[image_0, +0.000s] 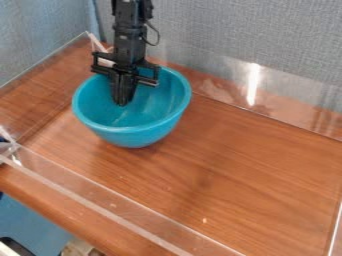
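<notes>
A teal bowl (147, 128) stands upright on the wooden table toward the back left. The black gripper (123, 94) reaches down from above, its fingertips inside the bowl near the back left of it. It looks shut; nothing can be made out between its fingers.
Bare wood (241, 180) fills the right and front of the table. Clear low walls edge the table, and grey padded panels rise behind and at the left. Something dark and partly hidden lies below at the front left corner.
</notes>
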